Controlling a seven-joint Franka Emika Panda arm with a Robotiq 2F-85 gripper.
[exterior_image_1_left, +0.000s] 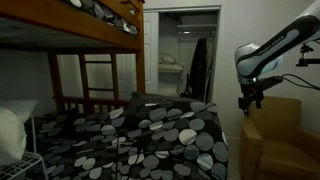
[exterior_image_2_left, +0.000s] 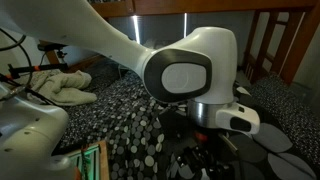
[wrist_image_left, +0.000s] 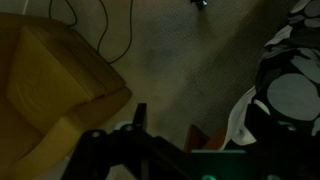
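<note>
My gripper (exterior_image_1_left: 251, 103) hangs at the right in exterior view 1, above and beside a tan armchair (exterior_image_1_left: 290, 158). In the wrist view the gripper is open, its dark fingers spread at the lower edge and nothing between them. Below lies bare grey floor. Dark bedding with pale round spots (exterior_image_1_left: 165, 135) covers the bed, apart from the gripper; its edge shows at the right of the wrist view. Exterior view 2 has the white arm (exterior_image_2_left: 190, 75) large in the middle, and the fingers there are hard to make out.
A wooden bunk frame (exterior_image_1_left: 75, 30) overhangs the bed. The armchair (wrist_image_left: 60, 90) fills the left of the wrist view, with a thin black cable (wrist_image_left: 104, 25) beside it. An open closet (exterior_image_1_left: 187, 60) stands behind. A small dark object (wrist_image_left: 199, 4) shows at the wrist view's top edge.
</note>
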